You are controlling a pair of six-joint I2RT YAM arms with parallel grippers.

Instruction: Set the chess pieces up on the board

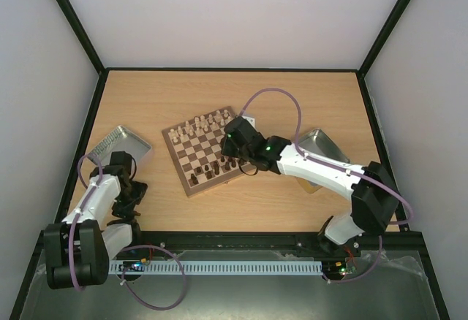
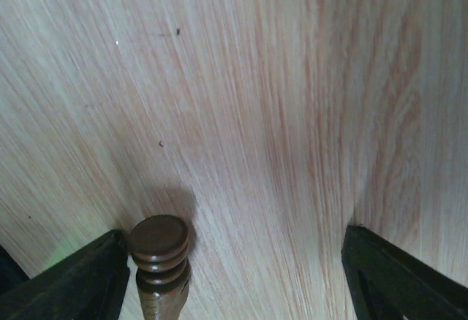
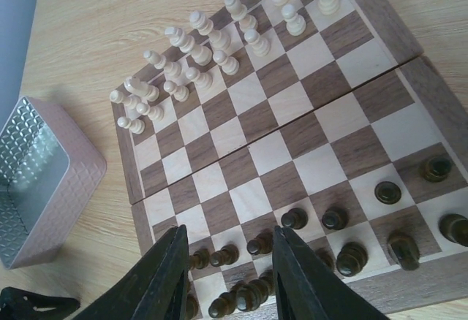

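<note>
The chessboard (image 1: pixel 183 166) lies in the table's middle, white pieces (image 3: pixel 257 42) along its far side, dark pieces (image 3: pixel 387 192) along the near side. My left gripper is low over bare wood at the table's near left, fingers apart, a dark piece (image 2: pixel 159 261) beside its left finger; whether they touch is unclear. In the right wrist view my right gripper hangs above the board's dark pieces, fingers apart, with nothing visibly held.
A pale tray (image 1: pixel 117 141) stands at the left, partly behind my left arm. A metal tray (image 1: pixel 322 145) sits at the right. The table behind the board is clear.
</note>
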